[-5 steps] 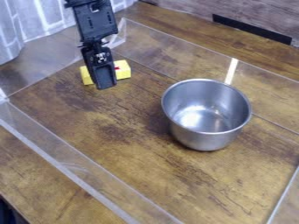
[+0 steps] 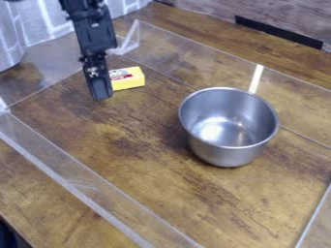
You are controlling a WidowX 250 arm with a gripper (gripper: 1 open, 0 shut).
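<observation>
My gripper hangs low at the upper left of the camera view, its dark fingers shut, with nothing visible between them. Just to its right, a small yellow box with a red and white label lies on the wooden table, partly behind the gripper. A steel pot stands upright on the right half of the table.
The wooden table is clear in the front and middle. Clear plastic walls border the work area, and a pale crumpled sheet is at the back left.
My gripper has moved a little to the left, uncovering more of the yellow box and its label. The pot stays where it was.
</observation>
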